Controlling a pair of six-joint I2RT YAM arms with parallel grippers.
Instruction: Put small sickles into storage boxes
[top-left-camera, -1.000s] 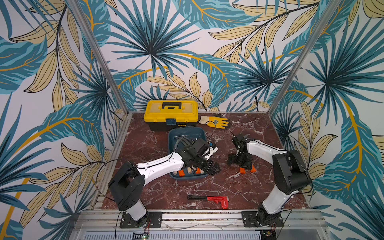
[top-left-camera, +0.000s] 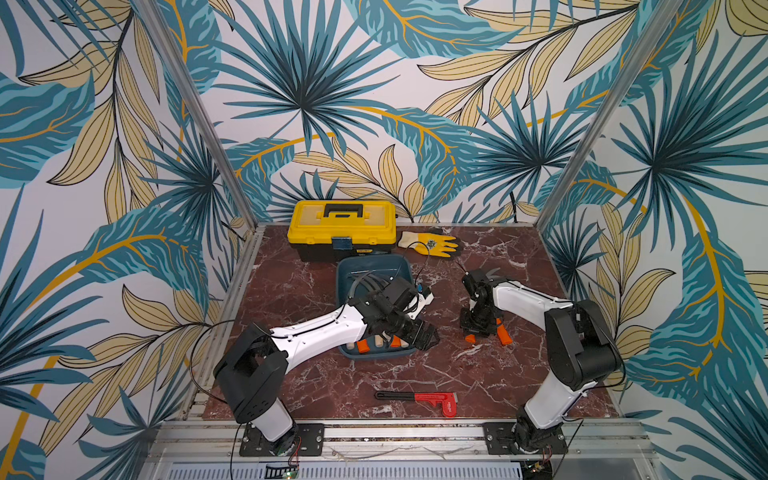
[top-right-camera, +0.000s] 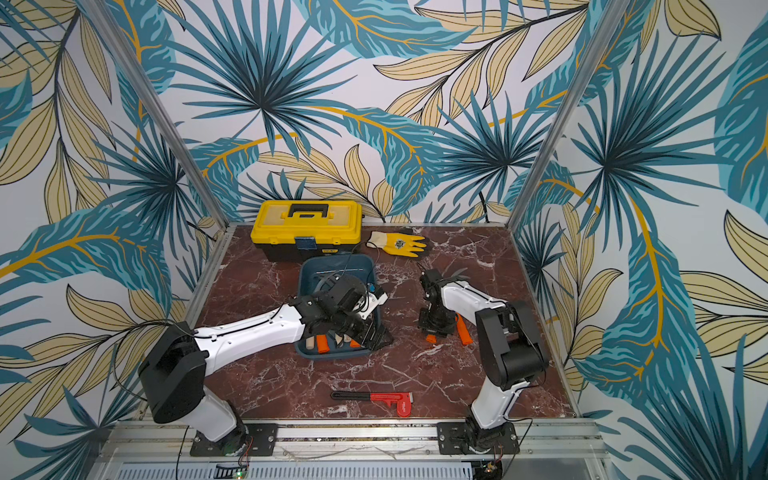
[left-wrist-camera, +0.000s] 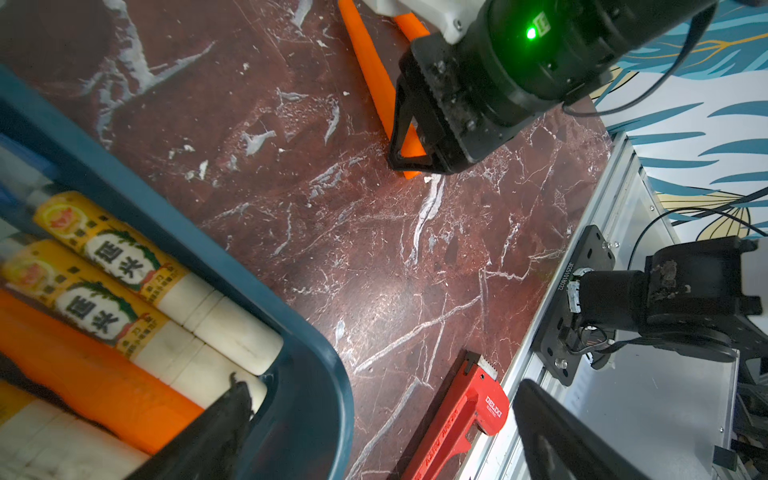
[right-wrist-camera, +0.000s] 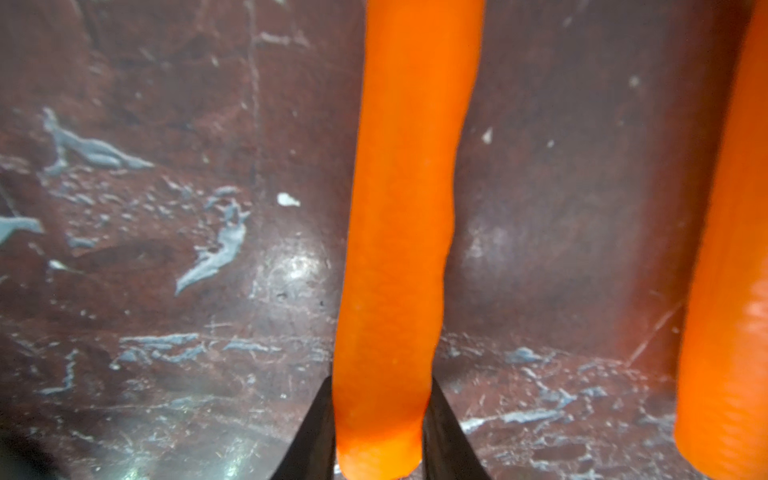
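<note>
Two orange-handled tools (right-wrist-camera: 724, 264) lie side by side on the table at the right of the blue storage box. My right gripper is down over the end of the left orange handle (right-wrist-camera: 400, 200), with a finger on either side of it; whether it grips is unclear. My left gripper hangs over the blue box (left-wrist-camera: 312, 376) at its right rim, its fingers wide apart. The box (top-left-camera: 349, 272) holds tools with white-and-yellow or orange handles (left-wrist-camera: 96, 368) and grey curved blades.
A red pipe wrench (top-left-camera: 433, 397) lies at the front. A yellow toolbox (top-left-camera: 344, 224) and a yellow glove (top-left-camera: 436, 244) are at the back. Bare table lies left of the box and at the back right.
My right gripper has shifted and turned over the orange handles, one of which has moved slightly left. The left arm is almost unchanged.
</note>
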